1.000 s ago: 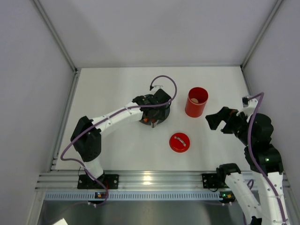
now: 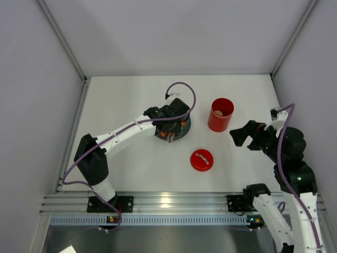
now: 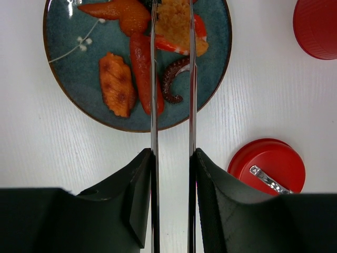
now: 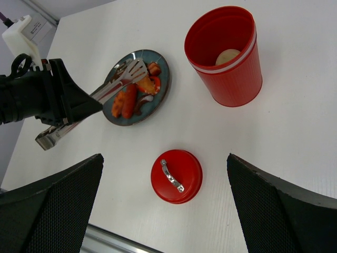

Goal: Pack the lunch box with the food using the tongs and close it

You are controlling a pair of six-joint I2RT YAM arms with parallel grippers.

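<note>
My left gripper is shut on the metal tongs (image 4: pixel 112 90), a finger against each outer side and a gap between the two arms. The tips of the tongs reach over the dark plate (image 4: pixel 121 120). On it lie an orange sausage (image 3: pixel 141 68), a fried piece (image 3: pixel 117 87), a curled tentacle (image 3: pixel 169 84) and other food. One golden fried piece (image 3: pixel 172 23) shows between the tong arms; whether it is gripped, I cannot tell. The red lunch box (image 4: pixel 231 81) stands uncovered, a round beige item (image 4: pixel 227 57) inside. My right gripper is open and empty.
The red lid (image 4: pixel 192 182) with its metal handle lies on the white table, in front of the lunch box. Free table surrounds it and the box's right side. In the top view the left arm hides much of the plate.
My left gripper and the tongs have shifted slightly to the left over the plate. The right arm, box and lid are essentially where they were.
</note>
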